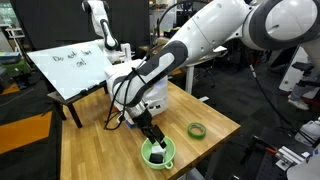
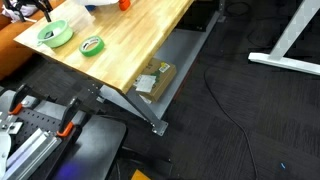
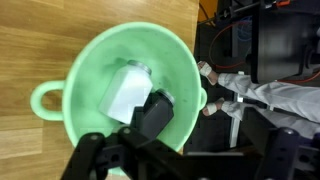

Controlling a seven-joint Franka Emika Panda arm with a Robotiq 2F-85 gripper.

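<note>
A light green bowl with handles (image 3: 82, 75) stands on the wooden table; exterior view 1 has the same bowl (image 1: 146, 159) near the front edge. Inside it lie a white bottle-like item (image 3: 126, 90) and a small black block (image 3: 157, 112), side by side. My gripper (image 1: 155, 140) hangs just above the bowl, pointing down. At the bottom of the wrist view its dark fingers (image 3: 100, 148) stand apart, open. The black item in the bowl shows between them.
A green tape roll (image 1: 197, 130) lies on the table to the right of the bowl. A white box (image 1: 125, 80) sits behind the arm. The table edge (image 2: 110, 85) is close to the bowl, and bare wood (image 1: 95, 150) lies to the left.
</note>
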